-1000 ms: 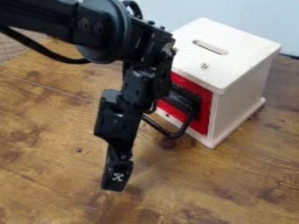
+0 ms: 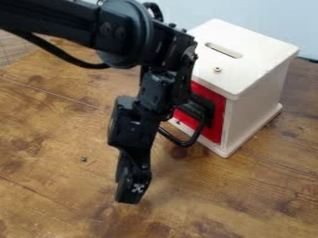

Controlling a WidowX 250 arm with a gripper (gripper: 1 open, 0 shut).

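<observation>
My black arm comes in from the top left and bends down, ending in the gripper (image 2: 132, 186) low over the wooden table, left of and in front of a white box (image 2: 243, 65) with a red front panel (image 2: 214, 123). The gripper's fingers point down; whether they are open or shut is unclear, and no object shows between them. The box's top has a slot and a small knob.
The wooden table (image 2: 74, 200) is bare in front and to the left, apart from a small dark speck. The box stands at the back right, with the arm partly over its red front, which has a black U-shaped handle.
The arm and gripper have shifted slightly, the upper arm a little to the right. The box has not moved.
</observation>
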